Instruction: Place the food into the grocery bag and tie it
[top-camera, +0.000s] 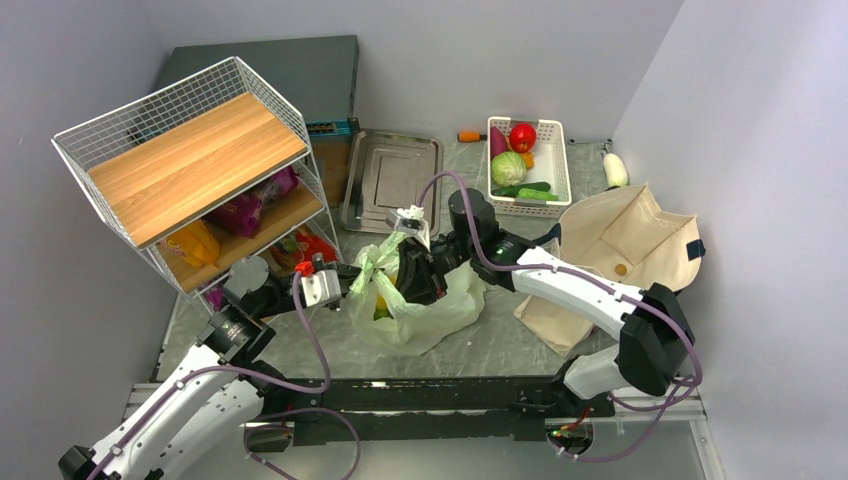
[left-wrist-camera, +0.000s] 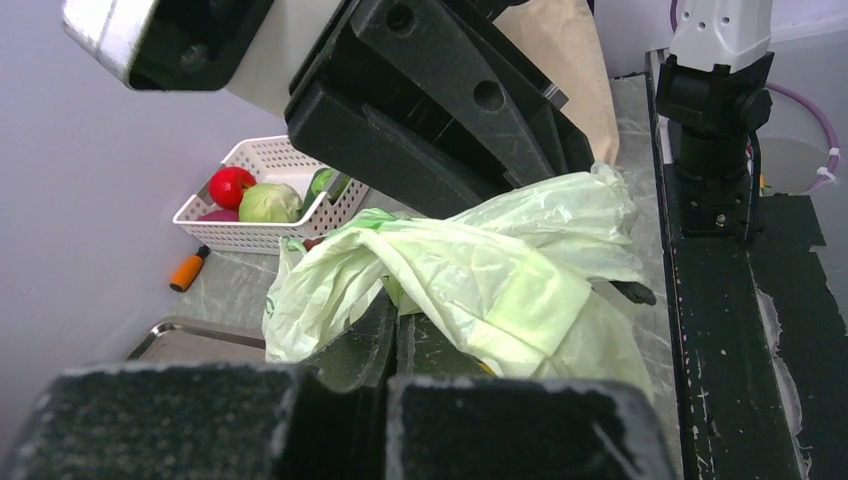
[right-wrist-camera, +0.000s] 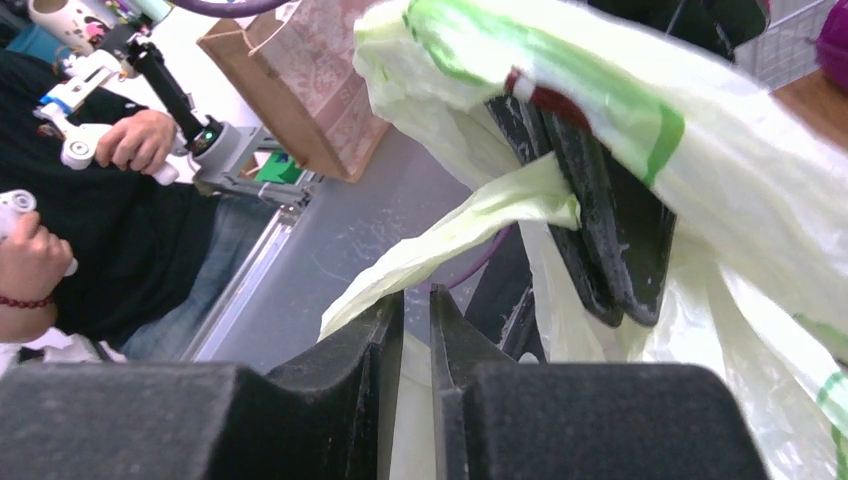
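The pale green grocery bag sits on the table with something yellow and green showing in its mouth. My left gripper is at the bag's left side; in the right wrist view its fingers are shut, with a twisted strip of bag running from them. In the left wrist view the bag plastic crosses over those fingers. My right gripper is above the bag mouth, its fingers slightly apart. The strip passes behind its left finger, and the gap shows nothing held.
A white basket of vegetables stands at the back, with a metal tray to its left. Close on the left is a wire shelf. The beige cloth bag lies open on the right.
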